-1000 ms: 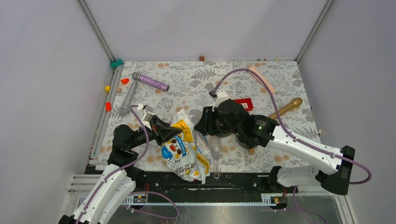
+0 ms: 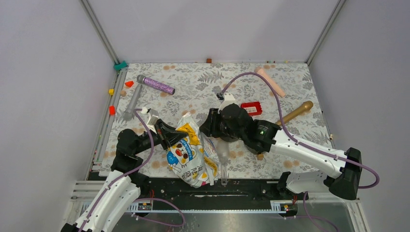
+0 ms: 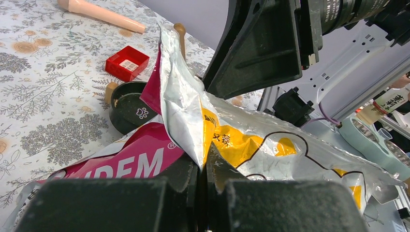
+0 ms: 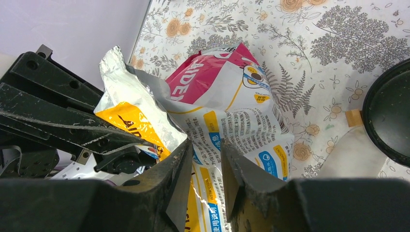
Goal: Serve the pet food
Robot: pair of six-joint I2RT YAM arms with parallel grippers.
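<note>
The pet food bag [image 2: 186,159], white, yellow and magenta, hangs at the table's front edge, its foil top crumpled. My left gripper is shut on that top. My right gripper is part open beside the bag's top, its tips at the crumpled film; whether they touch it is unclear. A black bowl with a paw print [image 3: 123,113] stands behind the bag in the left wrist view, and its rim shows at the right of the right wrist view [image 4: 372,111]. In the top view it is mostly hidden by the right arm.
A red box [image 2: 251,108], gold pin [image 2: 302,108], pink rod [image 2: 270,82], purple microphone [image 2: 157,86] and grey tube [image 2: 131,104] lie around the table. A translucent utensil [image 2: 223,164] lies beside the bag. The back middle is clear.
The right arm has shifted very slightly at its elbow and gripper. The left gripper and the bag look almost unchanged.
</note>
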